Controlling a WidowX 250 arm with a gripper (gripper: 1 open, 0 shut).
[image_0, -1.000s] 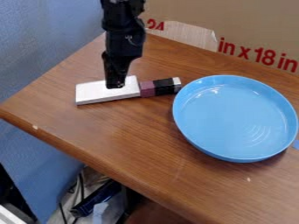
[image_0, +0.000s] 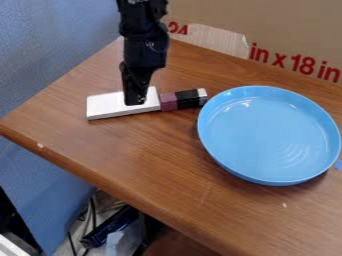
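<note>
A black robot gripper (image_0: 134, 90) reaches down from the top of the view, its tip over a flat white block (image_0: 110, 107) on the wooden table. Whether the fingers are open or shut, or touch the block, I cannot tell. At the block's right end lie a dark maroon piece (image_0: 168, 102) and a black piece with a light band (image_0: 191, 99). A light blue plate (image_0: 267, 135) lies to the right of them.
The wooden table (image_0: 147, 170) is bare in front and at the left. A cardboard box (image_0: 287, 30) stands along the back. A blue surface and floor clutter show beyond the left edge.
</note>
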